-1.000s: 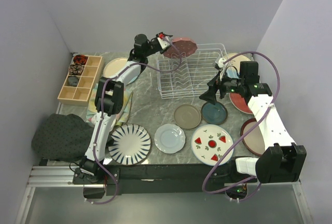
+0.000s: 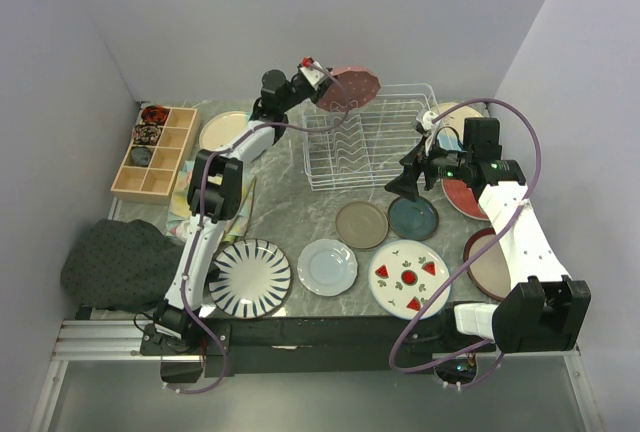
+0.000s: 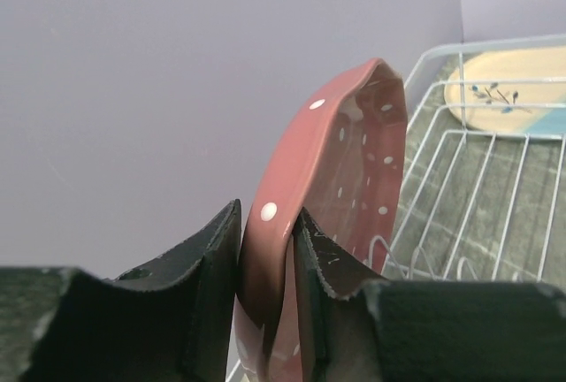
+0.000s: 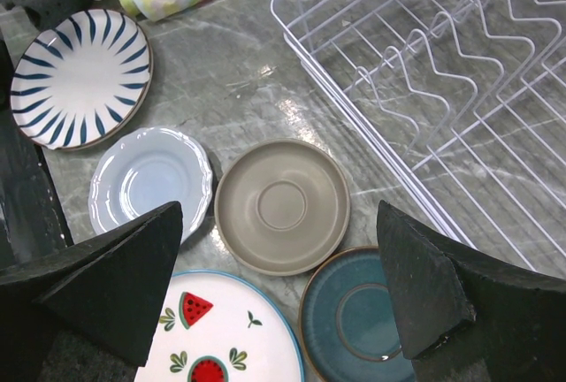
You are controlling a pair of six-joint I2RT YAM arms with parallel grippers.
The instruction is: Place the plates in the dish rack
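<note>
A pink plate with white dots stands on edge at the back left of the white dish rack. The fingers of my left gripper are on either side of its rim, close to both faces; whether they press on it is hard to tell. Over the rack's front right corner, my right gripper is open and empty. In front of the rack lie a taupe plate, a teal plate, a pale blue plate, a watermelon plate and a blue-striped plate.
Cream plates lie left and right of the rack. At the right are a red plate and a brown-rimmed plate. A wooden tray stands far left, near a patterned cloth. Most rack slots are empty.
The pink plate has shifted slightly towards the back wall and tilted differently, while my left gripper moved slightly to the right. My right arm and the other plates look unchanged.
</note>
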